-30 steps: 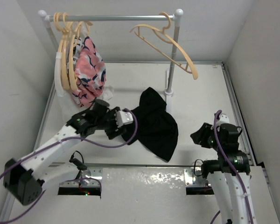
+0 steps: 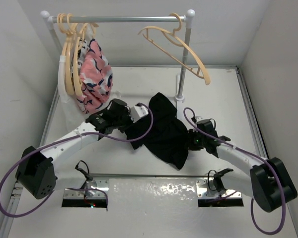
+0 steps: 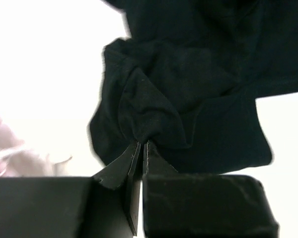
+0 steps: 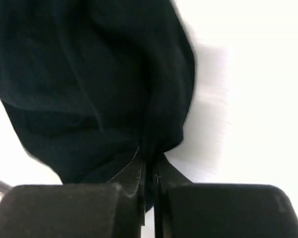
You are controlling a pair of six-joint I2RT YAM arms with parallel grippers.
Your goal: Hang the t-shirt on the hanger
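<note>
A black t-shirt (image 2: 165, 129) lies crumpled on the white table. In the left wrist view, my left gripper is shut with a fold of the shirt (image 3: 154, 109) pinched at its tips. My right gripper is shut on the shirt's other edge, where the dark cloth (image 4: 161, 119) runs down between its fingers. From the top, the left gripper covers the shirt's left part and the right gripper meets its right edge. An empty plastic hanger (image 2: 191, 55) hangs from the rack's right end, above the shirt.
The rack's bar (image 2: 124, 19) spans the back. At its left hang several hangers and a pink patterned garment (image 2: 96, 77). The rack's right post (image 2: 181, 84) stands just behind the shirt. Bare table (image 2: 228, 104) shows at the right.
My right gripper has come left from open table to the shirt's right edge and shut on it. The left arm has moved over the shirt's left part.
</note>
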